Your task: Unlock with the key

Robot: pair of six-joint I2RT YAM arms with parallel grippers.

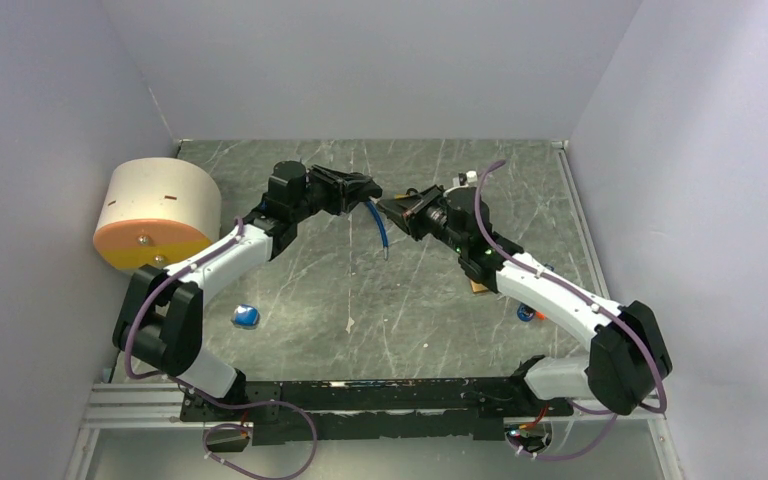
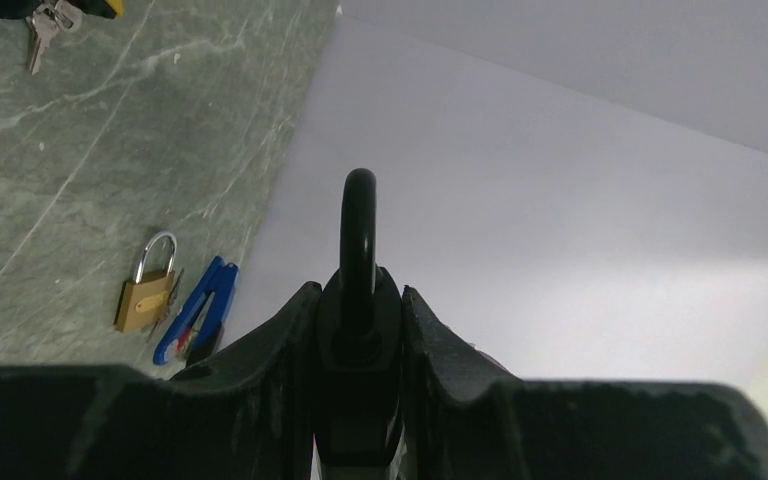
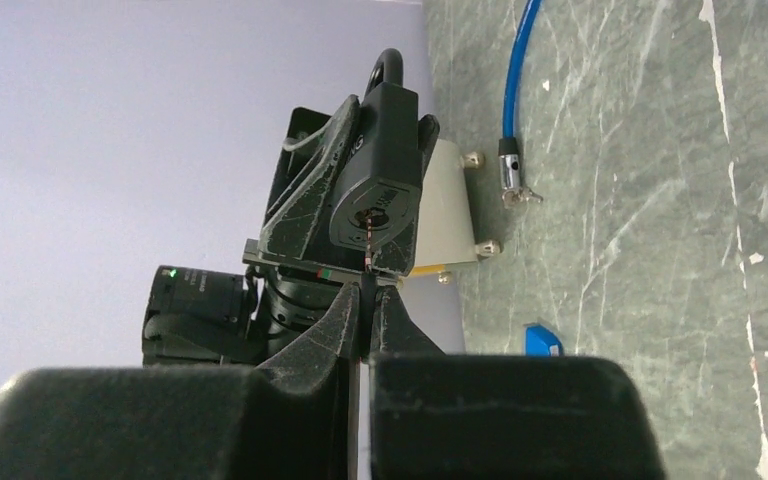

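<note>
My left gripper [image 1: 358,188] is shut on a black padlock, held in the air with its shackle closed; in the right wrist view the padlock [image 3: 378,165] shows its bottom keyhole facing my right gripper. That gripper is shut on a thin key [image 3: 368,240], whose blade points at the keyhole and meets it; how deep it sits I cannot tell. In the top view the two grippers face each other above the middle of the table.
On the table [image 1: 310,290] lie a blue cable lock [image 3: 518,80], a brass padlock [image 2: 143,295], other keys [image 2: 45,35], blue-handled pliers [image 2: 200,305] and a small blue object [image 1: 246,315]. A drum-shaped box [image 1: 155,205] stands at the left.
</note>
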